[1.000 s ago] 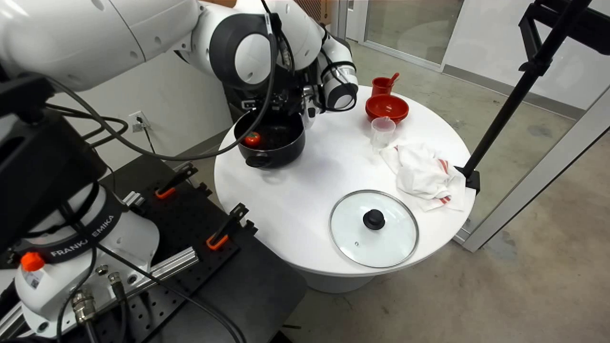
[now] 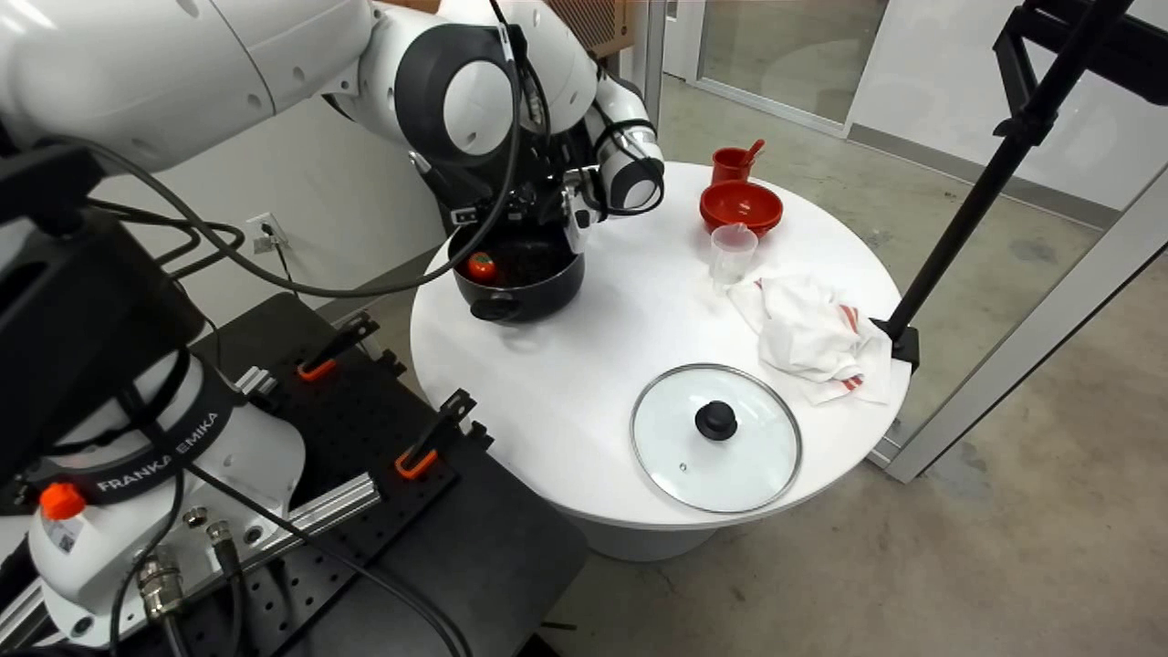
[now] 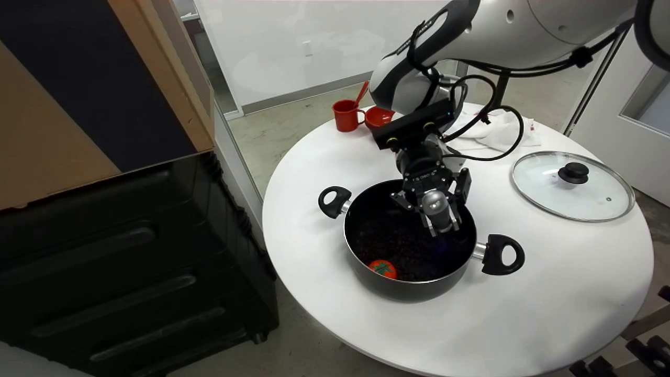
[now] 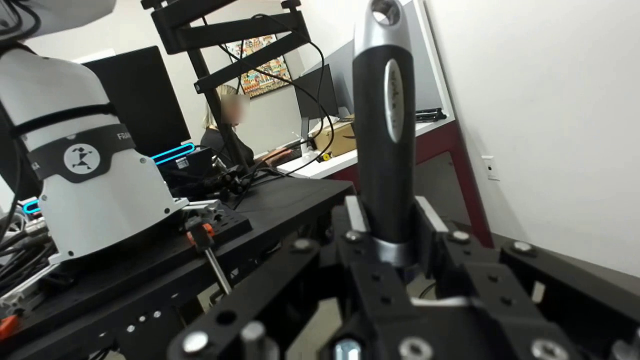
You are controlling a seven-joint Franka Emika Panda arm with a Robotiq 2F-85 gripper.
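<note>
My gripper is shut on a utensil handle (image 4: 387,129), black with a silver end and an oval badge. The handle stands up between the two fingers in the wrist view; the utensil's other end is hidden. In exterior view 2 the gripper (image 3: 439,217) is over the right rear part of a black two-handled pot (image 3: 411,289), and the handle's silver end (image 3: 434,203) faces that camera. Inside the pot a red tomato (image 3: 382,269) lies against the near wall. Whether the utensil touches the pot's dark bottom cannot be made out.
A glass lid (image 2: 717,465) with a black knob lies on the white table (image 2: 591,405). Red bowls (image 2: 741,206), a red mug (image 2: 730,165), a clear cup (image 2: 733,254) and a white towel (image 2: 805,328) stand or lie farther off. The table's middle is clear.
In exterior view 1 the arm's wrist has shifted left and slightly lower over the pot. The pot, tomato, lid and other tableware are where they were.
</note>
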